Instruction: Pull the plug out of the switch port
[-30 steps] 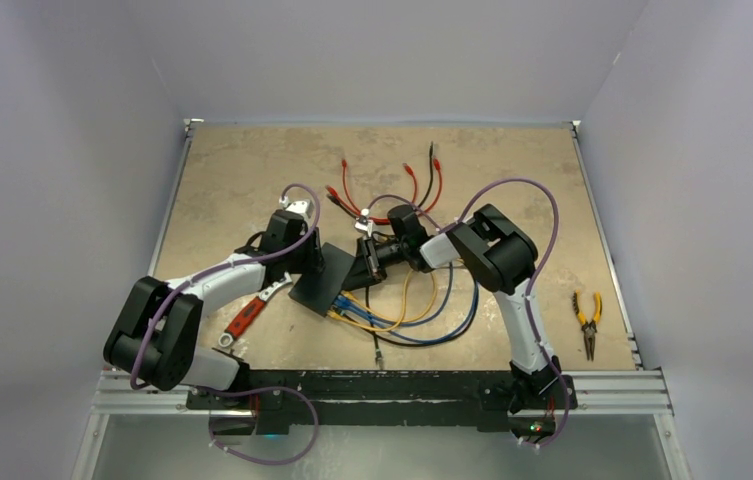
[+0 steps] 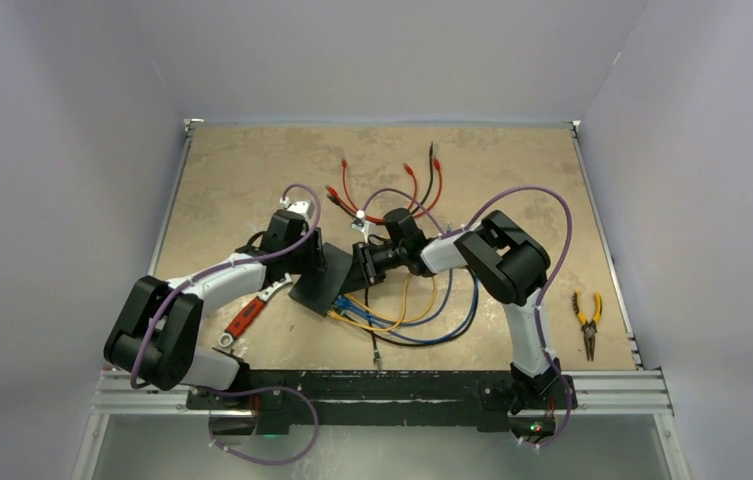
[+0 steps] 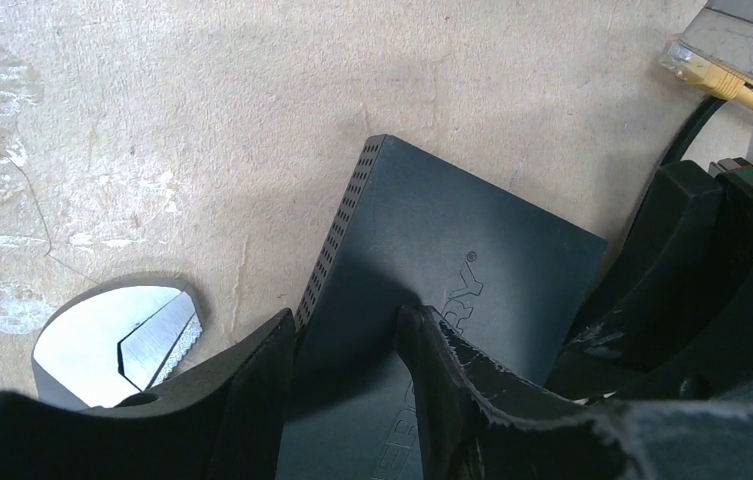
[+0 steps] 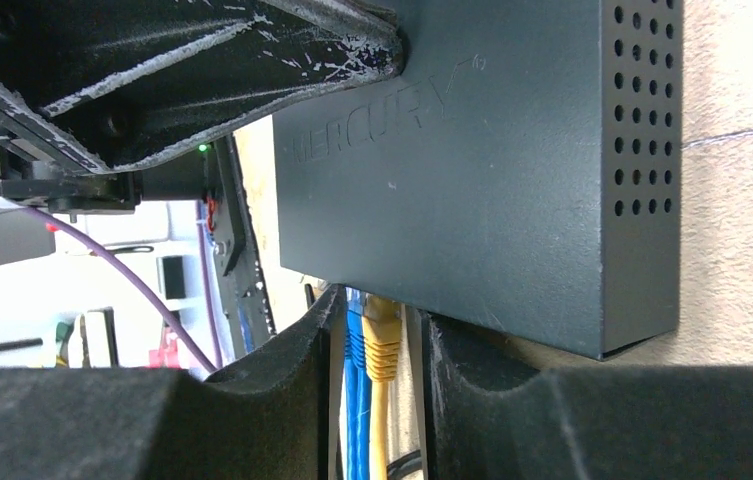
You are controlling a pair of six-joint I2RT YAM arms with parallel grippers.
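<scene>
The dark switch box point(image 2: 319, 289) lies at an angle left of centre. In the left wrist view its lettered top point(image 3: 492, 230) and one vented side show. My left gripper is over that edge, its fingers apart with part of the box visible between them. My right gripper is at the port side, fingers parted on either side of a yellow plug point(image 4: 382, 335) and a neighbouring blue plug point(image 4: 355, 325). Both plugs meet the box's lower edge; the sockets themselves are hidden. In the right wrist view, a left gripper finger point(image 4: 352, 50) overlaps the box's top.
An adjustable wrench point(image 2: 244, 318) lies left of the box. Yellow, blue and black cables point(image 2: 422, 340) loop to its right. Red and black leads point(image 2: 439, 180) lie behind, and yellow-handled pliers point(image 2: 588, 315) at the far right. Back left of the board is bare.
The right arm's elbow has shifted slightly right, and its gripper has moved a little left toward the box. My left arm, the switch and the cables look unmoved.
</scene>
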